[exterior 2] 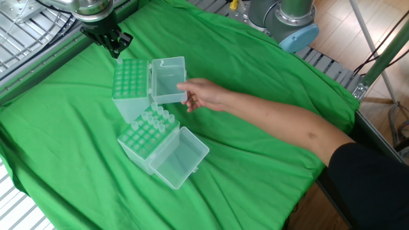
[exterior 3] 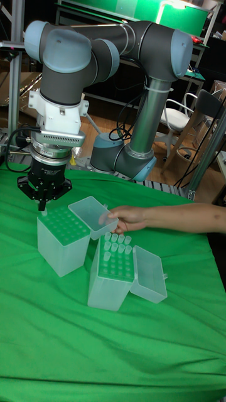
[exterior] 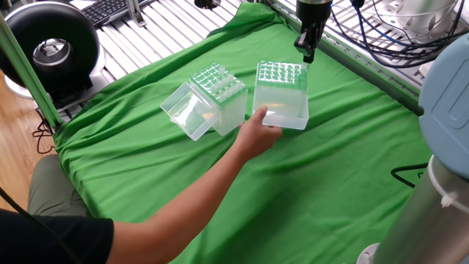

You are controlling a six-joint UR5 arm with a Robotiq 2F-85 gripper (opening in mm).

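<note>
Two clear plastic boxes with green hole racks stand on the green cloth, lids hinged open. The first box [exterior 3: 61, 244] has a rack of holes that look empty, apart from something pale at its far corner. In the second box [exterior 3: 110, 281], several whitish tubes [exterior 3: 119, 239] stick up from one end of the rack. My black gripper [exterior 3: 43, 205] points down just above that far corner of the first box. Its fingertips are together on a small pale tube [exterior 2: 119, 61], whose lower end meets or nearly meets the rack's corner; exact contact cannot be told.
A person's hand [exterior 2: 199, 94] holds the first box's open lid [exterior 2: 169, 80], the arm stretching over the cloth. The second box's lid [exterior 3: 148, 273] lies open beside it. Cloth in front of the boxes [exterior 3: 60, 348] is clear. Cables [exterior: 396, 37] run behind the table edge.
</note>
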